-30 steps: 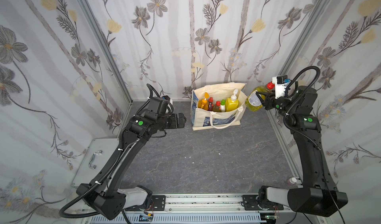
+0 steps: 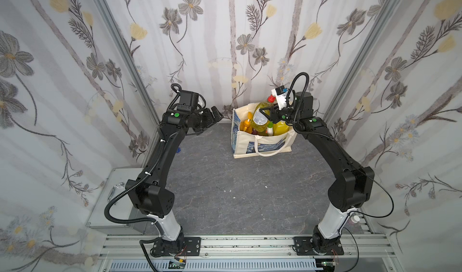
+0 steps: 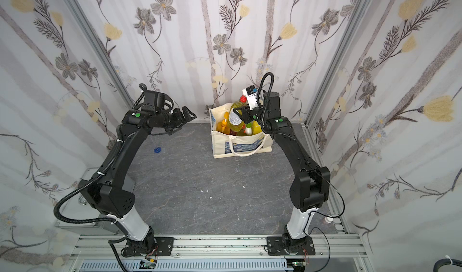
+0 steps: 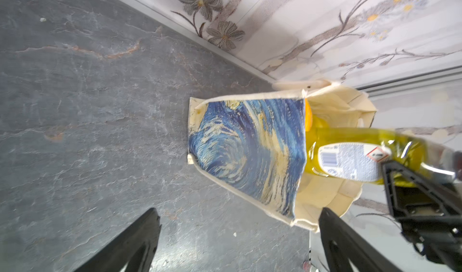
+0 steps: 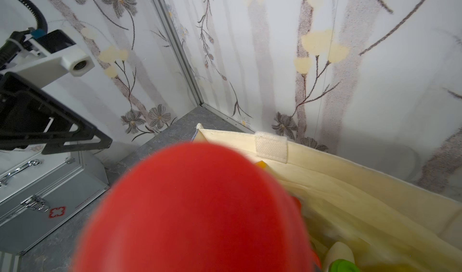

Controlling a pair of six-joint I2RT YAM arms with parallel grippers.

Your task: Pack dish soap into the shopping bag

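Held by my right gripper (image 2: 268, 114), which is shut on it, a large bottle of yellow-green dish soap (image 2: 259, 120) with a red cap (image 5: 197, 209) is over the mouth of the shopping bag (image 2: 244, 147). In the left wrist view the lower part of the dish soap bottle (image 4: 353, 151) is inside the bag's opening, behind its blue painted side (image 4: 250, 146); its base is hidden. My left gripper stands open to the left of the bag, nothing between its fingers.
Other bottles fill the bag: an orange one (image 2: 247, 125), a yellow one (image 2: 281, 128) and a green-capped one (image 5: 342, 265). A blue cap (image 3: 157, 150) lies on the floor. A silver case (image 5: 53, 199) stands at the left. The floor before the bag is clear.
My right gripper has carried the dish soap bottle leftward from beside the bag to over its opening. The left arm has moved up, its gripper now angled toward the back.
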